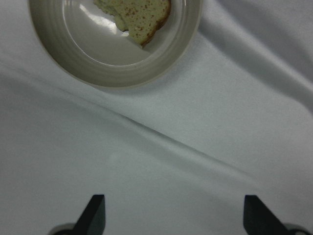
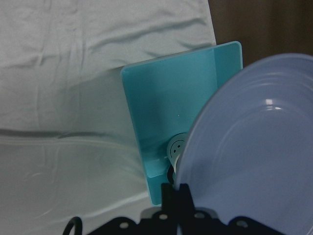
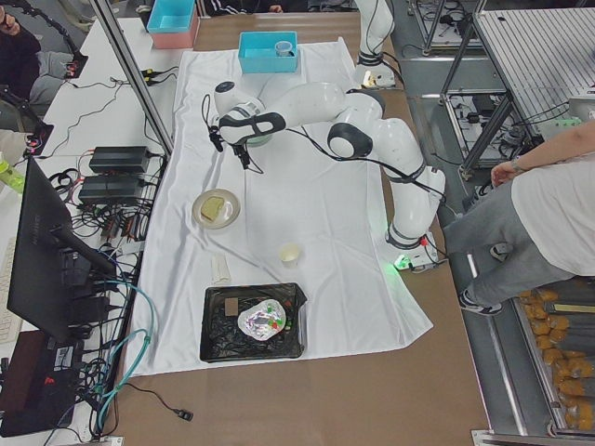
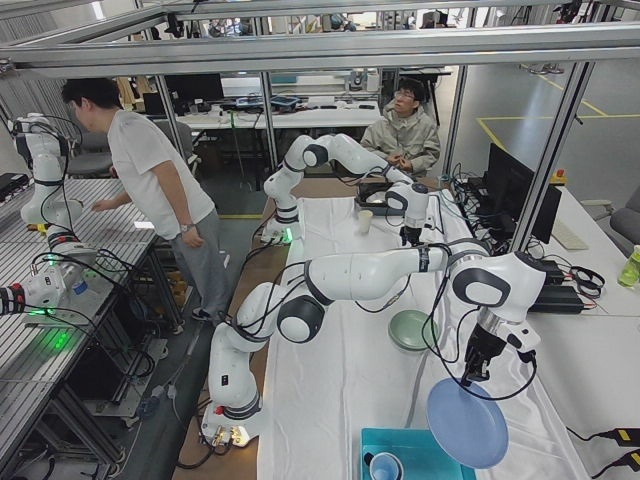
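Note:
A blue plate (image 2: 254,147) is held by its rim in my right gripper, which is shut on it; the plate hangs over the teal bin (image 2: 161,93), as the right camera view also shows (image 4: 467,422). A cup and small items in the bin are partly hidden by it. My left gripper is open with nothing between its fingers, over the white cloth beside a cream plate (image 1: 58,44) with a slice of bread (image 1: 146,22). A green plate (image 4: 405,330) lies on the cloth.
A black tray (image 3: 216,339) with a foil dish stands at the cloth's near end, with a pale cup (image 3: 289,253) and a clear item (image 3: 220,268) nearby. The middle of the cloth is clear. People stand and sit outside the workspace.

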